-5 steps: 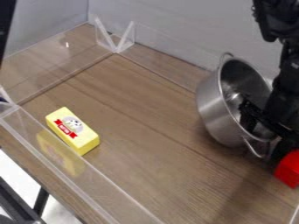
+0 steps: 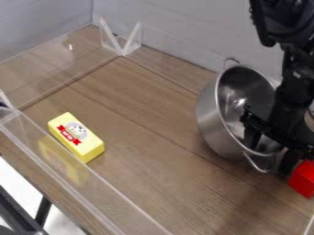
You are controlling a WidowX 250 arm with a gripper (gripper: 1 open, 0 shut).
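A steel pot (image 2: 223,110) with two handles lies tilted at the right of the table, its opening toward the arm. My black gripper (image 2: 267,139) is at the pot's right side, over its lower rim; whether it is open or shut is hidden. A red block (image 2: 300,179) sits at the right edge, just below the gripper. A yellow box (image 2: 75,137) with a red label lies at the left.
Clear plastic walls (image 2: 86,188) border the wooden table (image 2: 147,156) along the left and front. The middle of the table is free. A white wall stands behind.
The arm has shifted slightly at the pot's right side. The pot has tipped and shifted slightly left; the yellow box looks about the same.
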